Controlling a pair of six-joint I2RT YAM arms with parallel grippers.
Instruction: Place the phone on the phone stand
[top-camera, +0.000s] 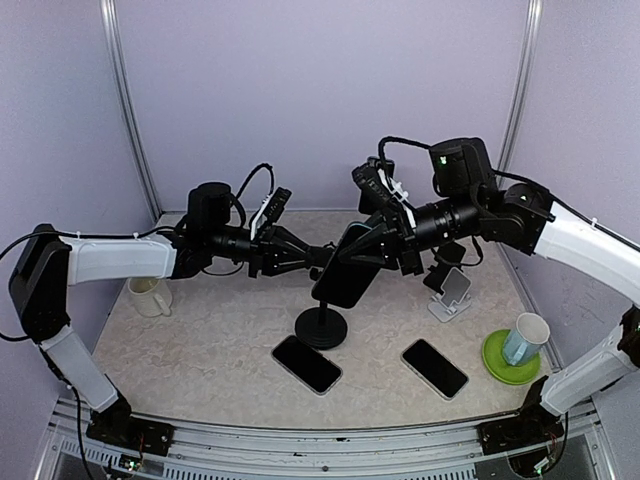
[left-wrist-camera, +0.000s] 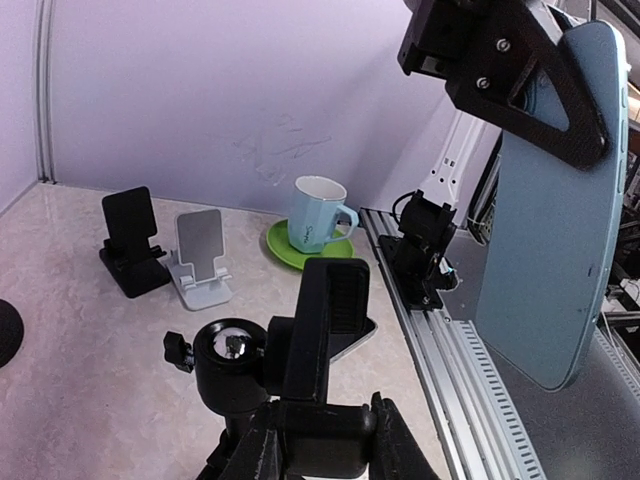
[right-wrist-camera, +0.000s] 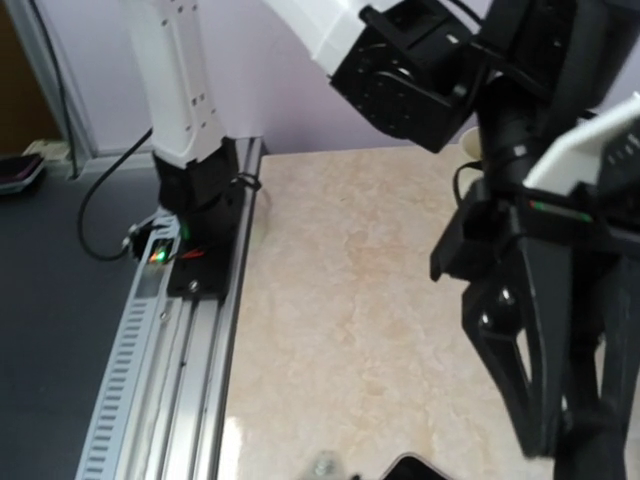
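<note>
The black round-based phone stand (top-camera: 321, 327) is held up above mid-table by my left gripper, its head (left-wrist-camera: 320, 330) filling the lower middle of the left wrist view. My left gripper (top-camera: 309, 257) is at that head, its tips low in that view around it. My right gripper (top-camera: 358, 246) is shut on a phone (top-camera: 346, 280) held tilted in the air just right of the stand head; the phone's light blue back (left-wrist-camera: 550, 240) shows at the right of the left wrist view.
Two phones lie flat in front (top-camera: 306, 362) (top-camera: 434, 367). Small stands (left-wrist-camera: 130, 240), a silver one (left-wrist-camera: 200, 255) and a cup on a green plate (top-camera: 496, 364) are at right; a mug (top-camera: 150, 298) is at left.
</note>
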